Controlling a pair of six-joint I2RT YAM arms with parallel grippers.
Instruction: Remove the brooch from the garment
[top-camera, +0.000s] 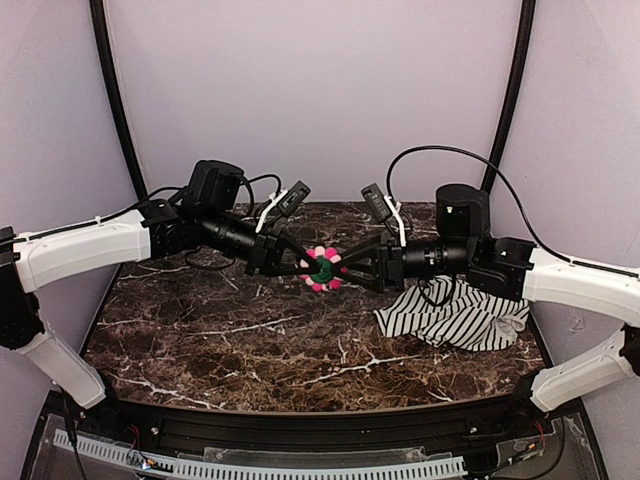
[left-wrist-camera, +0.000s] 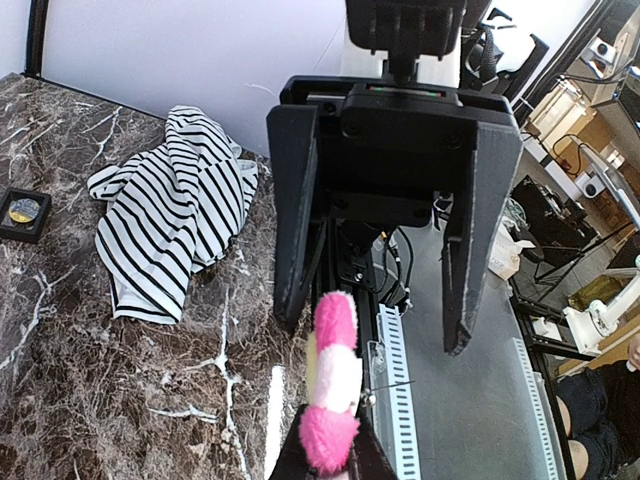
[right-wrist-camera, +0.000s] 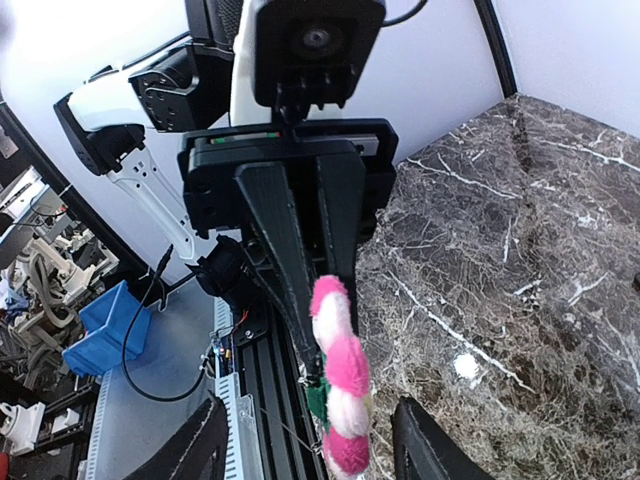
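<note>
A pink and white fuzzy flower brooch (top-camera: 322, 268) with a green centre is held up in the air by my left gripper (top-camera: 300, 264), shut on its back side; in the right wrist view the brooch (right-wrist-camera: 344, 370) is seen edge-on at the left gripper's fingertips. My right gripper (top-camera: 353, 266) stands open just to the brooch's right, its fingers apart and facing it, as the left wrist view also shows. The black-and-white striped garment (top-camera: 450, 318) lies crumpled on the marble table at the right, beneath the right arm, apart from the brooch.
A small black box (left-wrist-camera: 24, 228) with a gold piece inside lies on the table, seen in the left wrist view. The marble table's front and middle (top-camera: 250, 340) are clear. A metal rail edge runs along the front.
</note>
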